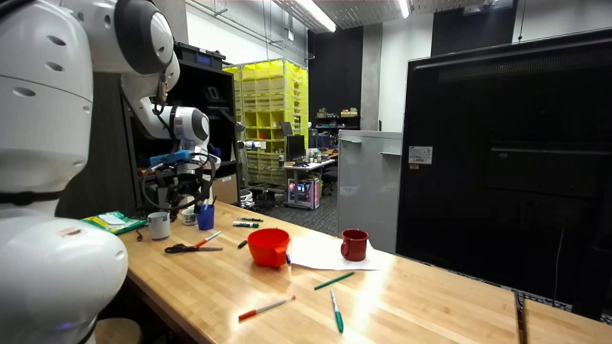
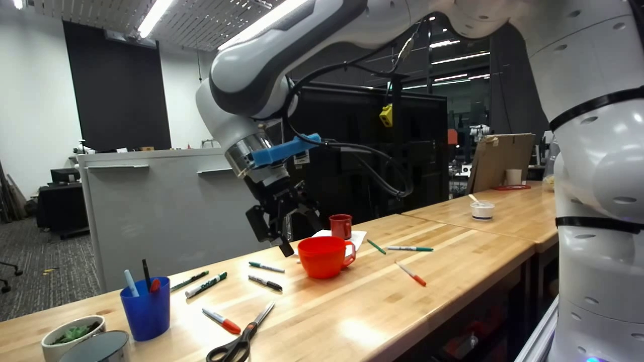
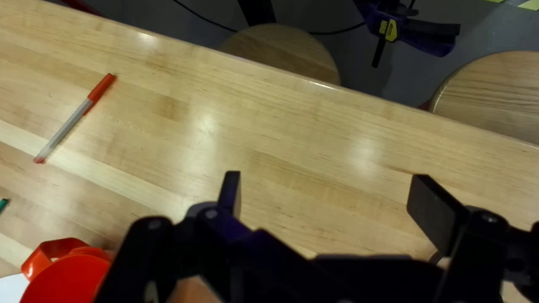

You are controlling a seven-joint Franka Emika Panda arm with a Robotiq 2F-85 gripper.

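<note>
My gripper is open above the wooden table, its two fingers wide apart with only bare tabletop seen between them in the wrist view. In exterior view 2 the gripper hangs behind and to the left of an orange-red cup with a side handle. That cup shows at the lower left of the wrist view, partly hidden by the gripper. A dark red mug stands on white paper. The blue cup holds several pens.
Loose markers lie about, among them a red-capped pen, a green marker and a dark marker. Scissors rest near a grey mug and a small plant pot. The right part of the tabletop is clear.
</note>
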